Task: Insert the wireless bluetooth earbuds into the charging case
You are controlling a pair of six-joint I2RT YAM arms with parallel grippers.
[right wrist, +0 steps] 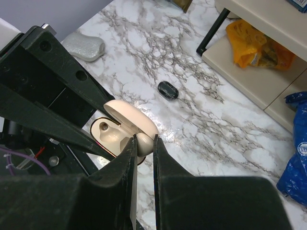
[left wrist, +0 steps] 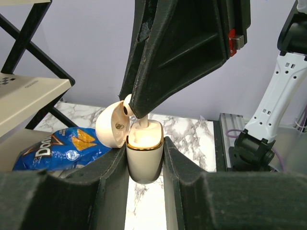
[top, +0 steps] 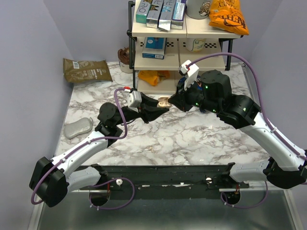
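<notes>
My left gripper is shut on the white charging case (left wrist: 146, 165), whose lid (left wrist: 109, 124) stands open. Above it, my right gripper is shut on a white earbud, held at the case's mouth with its stem pointing down in the left wrist view. In the right wrist view one well of the case looks empty; whether the held earbud sits inside the other is hidden. In the top view both grippers meet around the case (top: 163, 102) above the table's middle.
Behind them stands a shelf rack (top: 158, 31) with boxes and bags. A blue bag (right wrist: 292, 167) lies on the right. A grey pouch (top: 78, 128) and a small dark oval object (right wrist: 168, 90) lie on the marble table (top: 158, 143). The front of the table is clear.
</notes>
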